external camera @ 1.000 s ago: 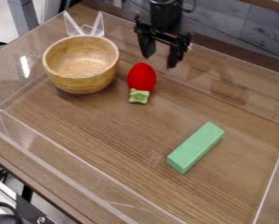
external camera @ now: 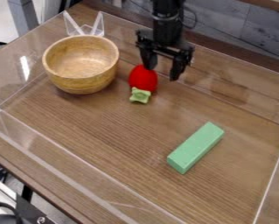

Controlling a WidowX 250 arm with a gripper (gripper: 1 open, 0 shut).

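Observation:
My gripper [external camera: 163, 52] is at the top middle, a dark two-fingered shape above and slightly right of a red object [external camera: 142, 75]; its fingers appear spread, with nothing clearly between them. A small light-green piece [external camera: 141, 96] lies just in front of the red object, touching it. A wooden bowl [external camera: 80, 64] sits to the left. A long green block [external camera: 195, 149] lies at the lower right.
The wooden table [external camera: 94, 157] has wide bare areas in front and at the right. A dark wall edge runs along the back right, and cables show at the lower left corner.
My gripper has come lower and forward, closer to the red object. The objects on the table look unmoved.

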